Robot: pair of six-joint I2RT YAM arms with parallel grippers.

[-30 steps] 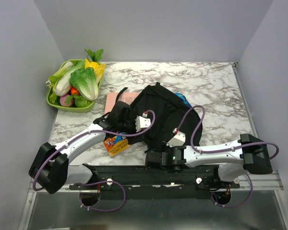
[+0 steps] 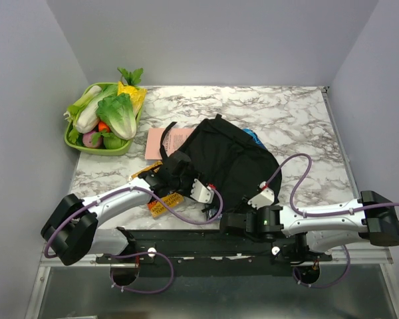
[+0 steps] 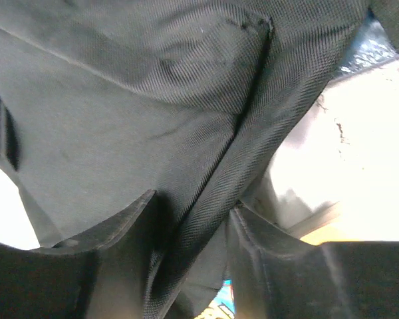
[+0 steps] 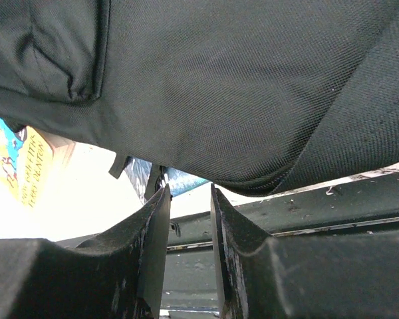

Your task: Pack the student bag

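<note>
The black bag [image 2: 226, 149] lies flat and rumpled in the middle of the table. In the left wrist view, a fold of its cloth runs between the fingers of my left gripper, which is partly open; how firmly the pads touch it is unclear. My right gripper stands slightly open just off the bag's front edge, with nothing seen between its fingertips. A yellow-orange book [image 2: 165, 205] lies partly under the left arm, and a pink book [image 2: 159, 141] is partly tucked behind the bag.
A green basket [image 2: 106, 151] of vegetables stands at the back left. A blue item [image 2: 255, 136] pokes out behind the bag. A silvery-blue item [image 4: 183, 181] shows at its front edge. The marble table [image 2: 286, 109] is clear at the back right.
Over the last second my right arm has moved right, and my left gripper has shifted a little. The silvery-blue item at the bag's front edge now shows between the arms.
</note>
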